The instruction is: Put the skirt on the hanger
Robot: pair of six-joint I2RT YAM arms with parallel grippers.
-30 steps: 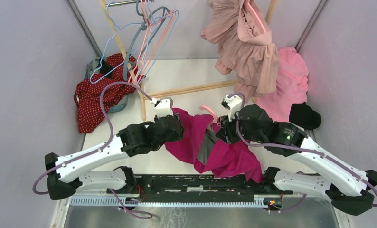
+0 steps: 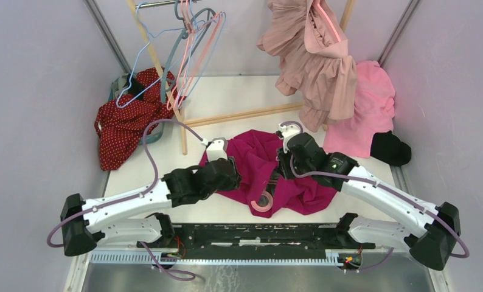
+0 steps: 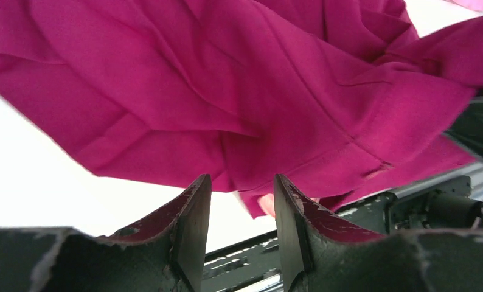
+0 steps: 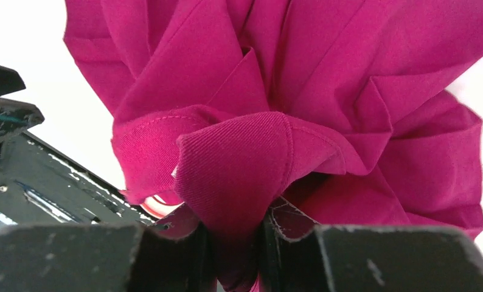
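The magenta skirt (image 2: 251,155) lies bunched on the white table, its folds filling the right wrist view. My right gripper is shut on a fold of the skirt. A pink hanger's curved hook (image 2: 261,204) pokes out at the skirt's front side; the rest of the hanger is hidden in the cloth. Part of the hanger (image 3: 266,204) shows low in the left wrist view. My left gripper stands part open over the skirt's left side, its fingertips apart and no cloth visibly pinched between them.
A wooden rack (image 2: 245,114) stands behind, with blue and pink hangers (image 2: 193,55) at its left and a dusty-pink garment (image 2: 315,61) at its right. Red dotted cloth (image 2: 126,134) and pink cloth (image 2: 364,109) lie at the sides.
My right gripper has moved a little to the left. The hanger hook, earlier at the skirt's far side, now shows at the near side. My left gripper shifted slightly right.
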